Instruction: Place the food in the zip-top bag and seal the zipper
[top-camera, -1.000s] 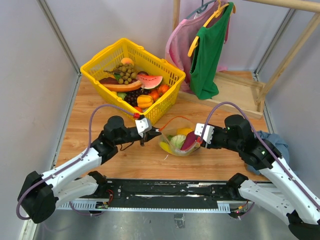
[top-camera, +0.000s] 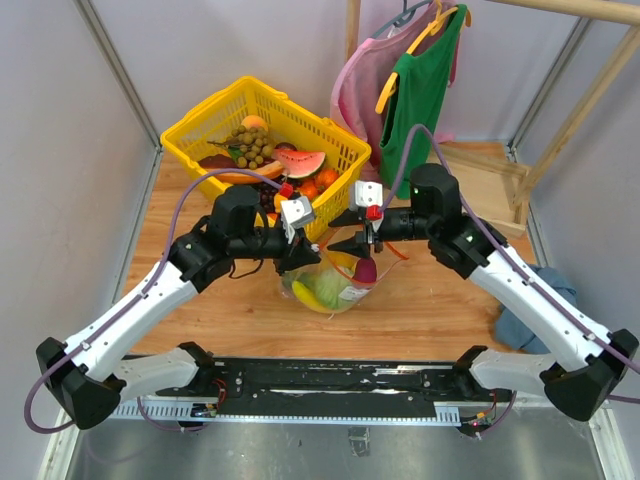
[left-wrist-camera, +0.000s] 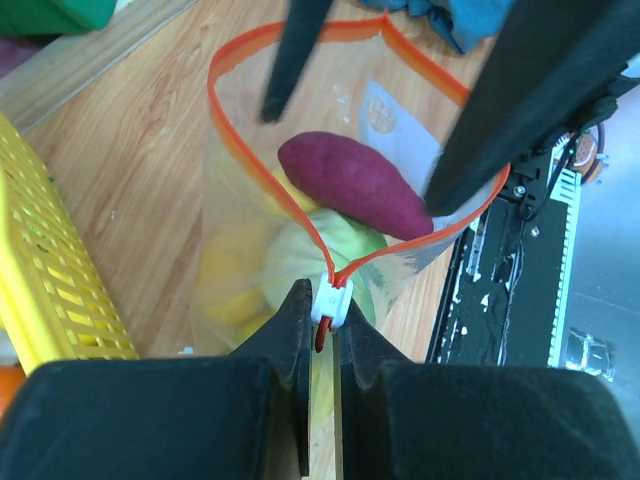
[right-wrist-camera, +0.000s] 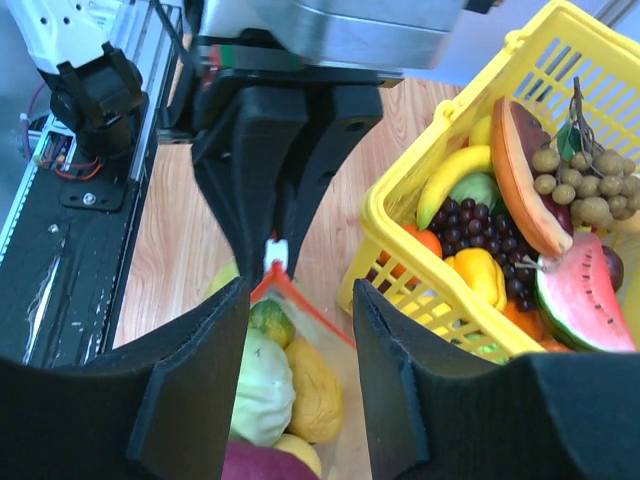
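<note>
The clear bag with an orange zip rim holds a purple eggplant-like item, pale green and yellow foods. My left gripper is shut on the white zipper slider at the bag's corner, lifting it. My right gripper is above the bag's mouth, close by the left gripper, its fingers apart with the orange rim seen beyond and between them.
The yellow basket of food stands behind the left arm. Hanging clothes and a wooden rack are at back right; a blue cloth lies at the right.
My right gripper has risen and moved left toward the left gripper over the bag. The left gripper and the bag's corner it holds have shifted slightly.
</note>
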